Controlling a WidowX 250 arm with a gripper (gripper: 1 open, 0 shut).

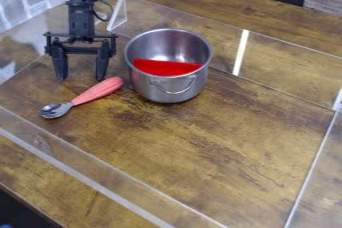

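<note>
The black gripper (80,60) hangs at the upper left, low over the table, its two fingers apart with nothing seen between them. Just below and right of it, a spoon (94,93) with a red handle and silver head lies diagonally on the wood. To the gripper's right stands a steel pot (168,85) with a wire handle on its side and something red (166,67) inside.
The wooden table (227,162) is bare across the right and lower parts. Pale lines or transparent edges cross it along the left, right and back.
</note>
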